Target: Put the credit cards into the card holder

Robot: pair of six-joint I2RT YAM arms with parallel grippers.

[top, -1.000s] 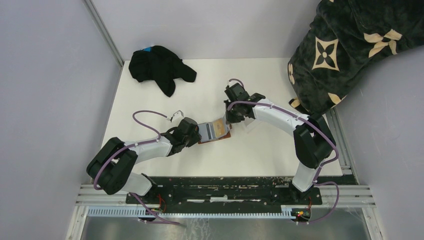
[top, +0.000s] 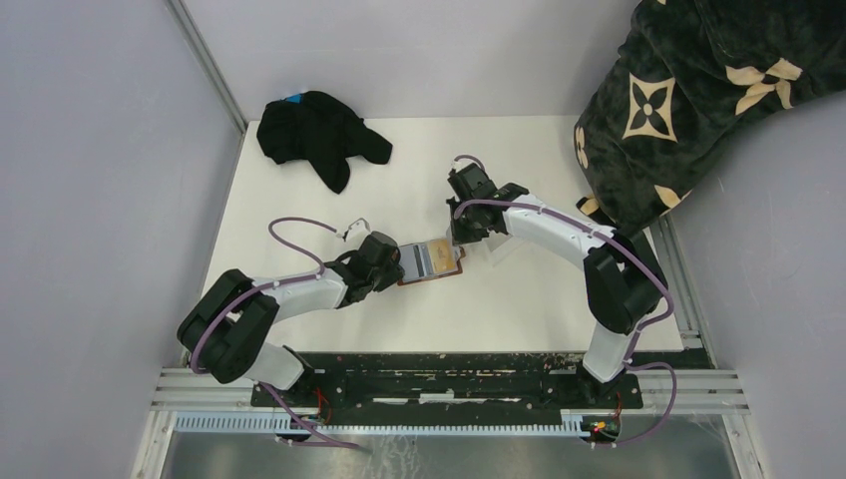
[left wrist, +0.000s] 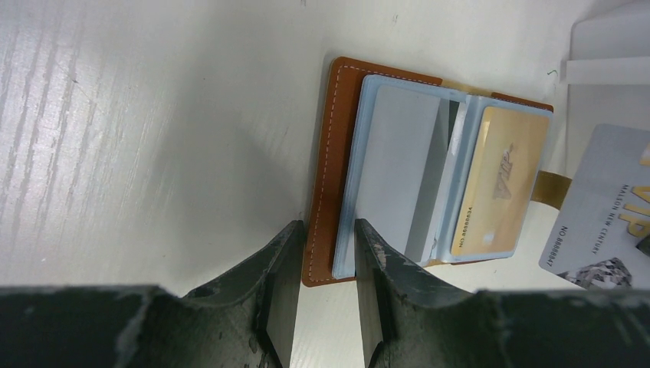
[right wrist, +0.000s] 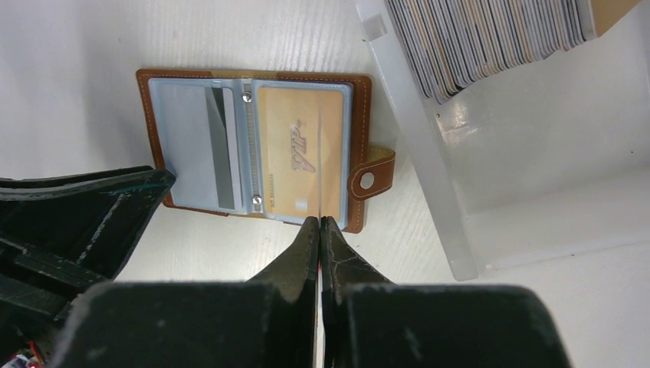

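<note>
The brown card holder lies spread on the table, clear sleeves facing up. A gold card fills its right sleeve; the left sleeve looks clear, with a grey strip beside the spine. At the holder's left edge, my left gripper is open, its fingers on either side of the brown border; whether they touch it I cannot tell. My right gripper is shut on a silver card, which appears as a thin edge-on line over the gold card in the right wrist view.
Right of the holder is a white box with a row of several cards. A black cloth lies at the back left, and a dark patterned cushion leans at the back right. The front of the table is bare.
The holder and my left gripper have shifted slightly right. The holder's right side, which looked lifted near my right gripper, now lies flatter. My right gripper has barely moved.
</note>
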